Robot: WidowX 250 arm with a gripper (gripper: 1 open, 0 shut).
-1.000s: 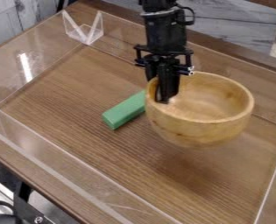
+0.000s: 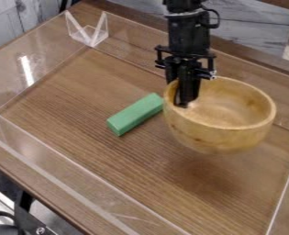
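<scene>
My black gripper (image 2: 186, 77) at the upper centre is shut on the rim of a large pale-tan bowl (image 2: 227, 124), which hangs tilted in front of it at the right of centre. The fingertips are partly hidden at the rim. A green block (image 2: 133, 116) lies on the wooden table (image 2: 73, 147), left of the bowl.
A small clear plastic object (image 2: 88, 27) stands at the back left. A grey marbled wall runs behind the table's back edge. The front and left of the table are otherwise clear.
My gripper and the bowl have moved to the right, with a slight shift in the bowl's tilt. The green block has stayed in place.
</scene>
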